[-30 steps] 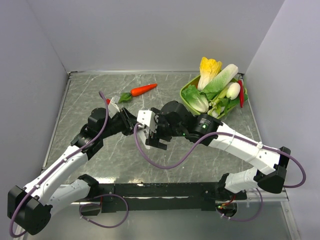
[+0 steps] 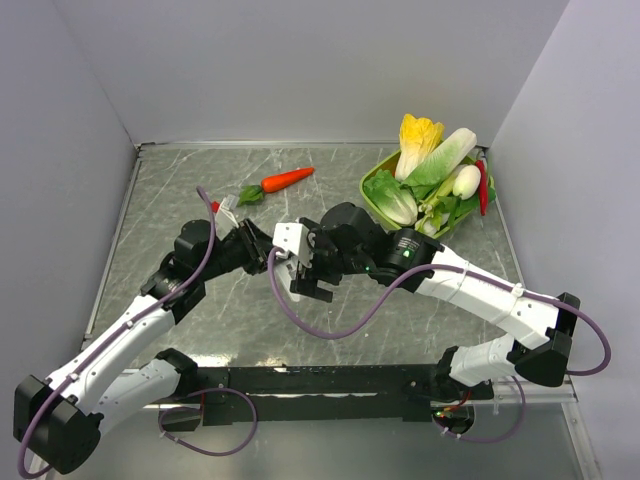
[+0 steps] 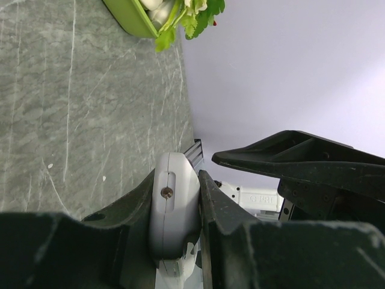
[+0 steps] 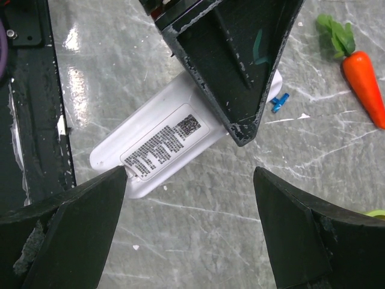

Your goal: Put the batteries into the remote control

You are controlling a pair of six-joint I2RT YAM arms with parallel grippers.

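A white remote control [image 4: 163, 144] is clamped in my left gripper, which is shut on it. Its labelled side, with printed text and a dark square code, faces the right wrist camera, and one rounded end with a small screw points at the left wrist camera. My right gripper is open and empty, the tip of one finger [image 4: 90, 226] close to the remote's lower corner; whether they touch I cannot tell. A small blue piece [image 4: 279, 102], possibly a battery, shows past the remote's far end. Arms and grippers hide most of the remote from above.
A carrot [image 2: 287, 180] lies at the back of the grey table [image 2: 230, 320]. A green basket [image 2: 372, 205] of vegetables stands at the back right. Something small and red [image 2: 215, 206] shows behind the left arm. The front middle of the table is clear.
The left arm has shifted very slightly. Otherwise both arms hold nearly the same pose in the top view.
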